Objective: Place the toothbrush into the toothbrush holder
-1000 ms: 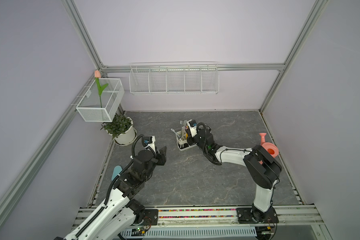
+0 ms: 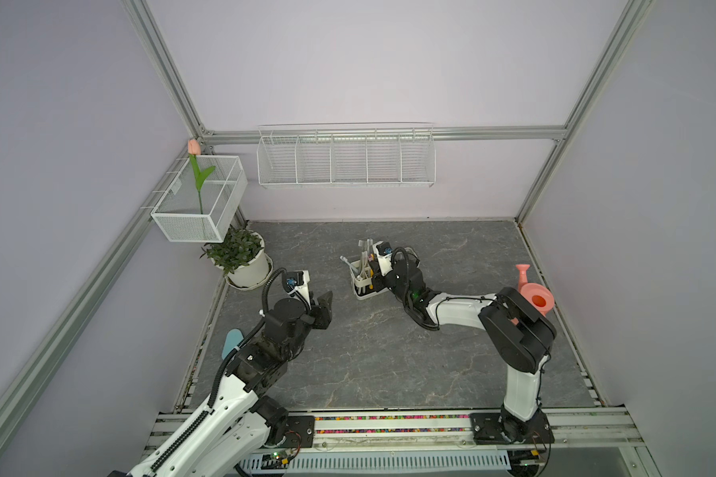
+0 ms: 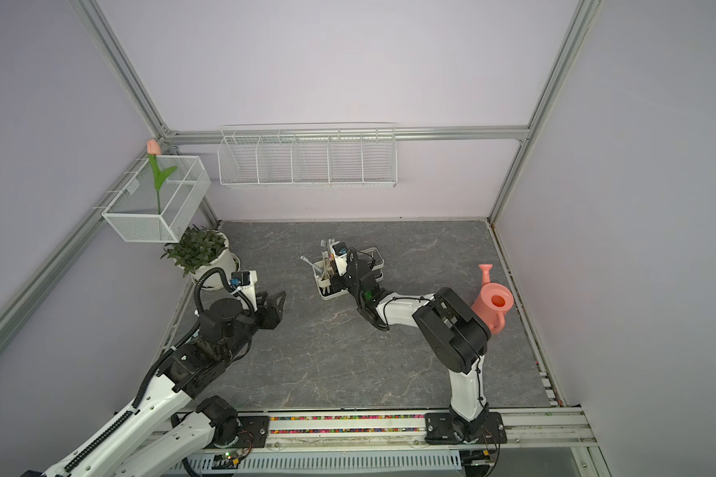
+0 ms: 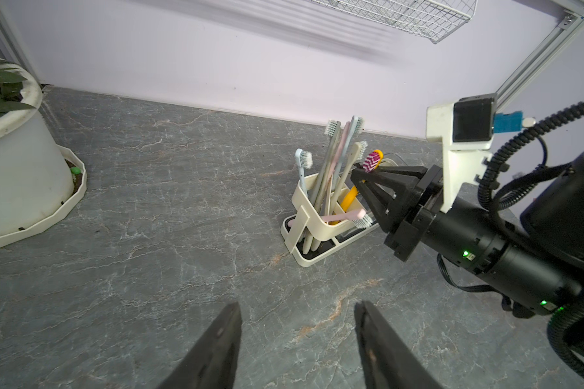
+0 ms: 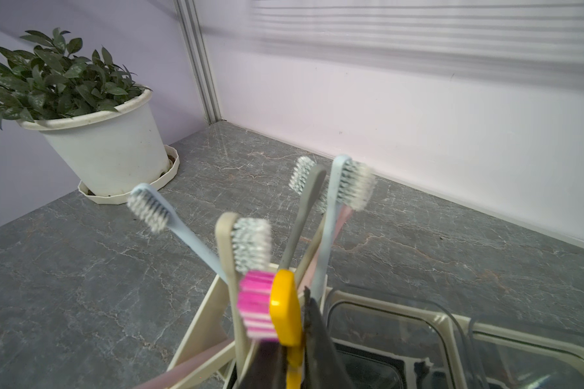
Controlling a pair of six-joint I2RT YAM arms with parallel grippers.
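A cream toothbrush holder [image 4: 321, 227] stands mid-back on the grey surface, holding several pale toothbrushes. A yellow toothbrush [image 5: 284, 306] with pink-and-white bristles is upright among them, its head in front in the right wrist view. My right gripper is at that brush, low in the holder's top; it looks shut, with the yellow handle at its fingertips, though blur hides whether it is gripped. My left gripper hangs to the holder's front left, fingers apart with nothing between them.
A potted plant [image 2: 249, 270] stands at the back left below a wire basket [image 2: 187, 226]. A pink watering can [image 3: 493, 306] is at the right edge. A wire rack [image 2: 346, 183] hangs on the back wall. Bare surface surrounds the holder's front and left.
My right gripper and wrist have shifted very slightly at the holder over the last second. The left arm looks unmoved.
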